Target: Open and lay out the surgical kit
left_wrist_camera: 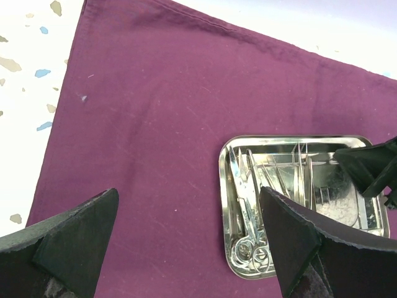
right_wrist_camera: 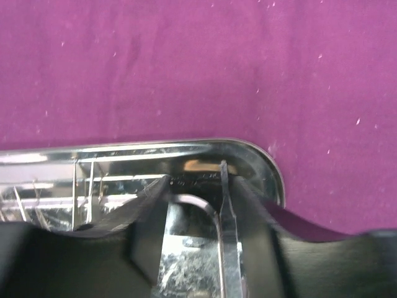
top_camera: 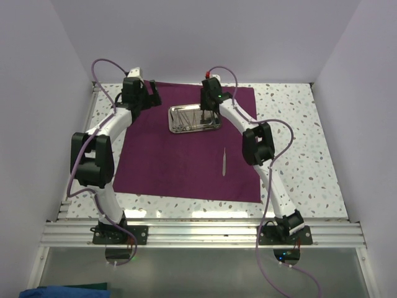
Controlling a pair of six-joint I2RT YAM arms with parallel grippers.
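Observation:
A steel tray (top_camera: 180,130) of surgical instruments lies on the purple cloth (top_camera: 173,161); scissors (left_wrist_camera: 245,248) and several thin instruments show in it. A slim instrument (top_camera: 224,162) lies alone on the cloth. My left gripper (top_camera: 149,94) hangs open left of the tray, empty. My right gripper (top_camera: 208,107) is down over the tray's right end; in the right wrist view its fingers, part open, stand either side of a slender instrument (right_wrist_camera: 231,254) beside the curved edge of the tray's moulded floor. Whether they touch it I cannot tell.
The cloth's front and middle are mostly clear. Speckled table (top_camera: 291,143) shows round it. Walls stand at the back and sides; a blue item (top_camera: 65,292) lies at the bottom left, off the table.

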